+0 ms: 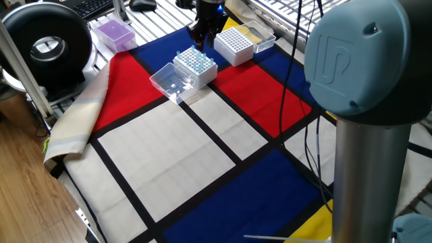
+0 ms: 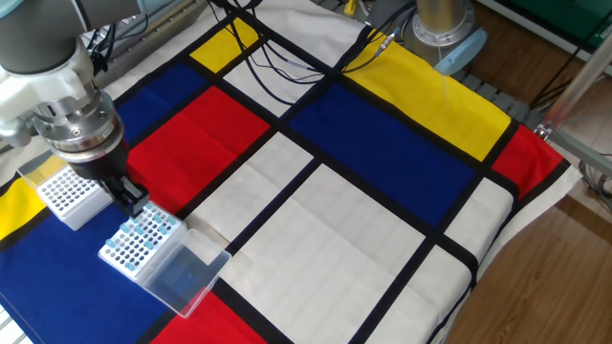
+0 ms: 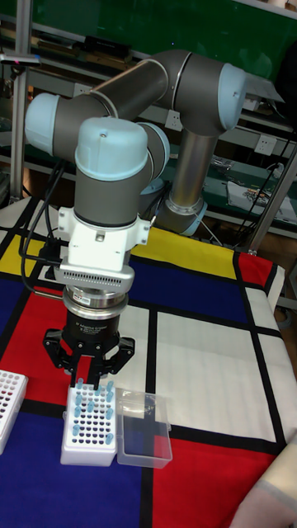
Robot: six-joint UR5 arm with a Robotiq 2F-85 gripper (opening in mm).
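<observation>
A white tip rack [image 3: 89,446] stands on the cloth with several light-blue tips [image 3: 109,439] upright in some of its holes. Its clear lid [image 3: 145,446] lies open beside it. My black gripper [image 2: 137,204] points down over the far edge of this rack, its fingertips close to the tips. In exterior view 3 the fingers [image 3: 120,354] bend inward toward each other above the rack's back rows. Whether they meet, or have a tip between them, is too small to make out.
Beside it stands a second white rack [image 1: 234,47] with an open clear lid [image 1: 258,35], no blue tips visible in it. A purple-topped box [image 1: 115,34] sits at the far left. The patterned cloth [image 1: 169,162] is clear across its middle.
</observation>
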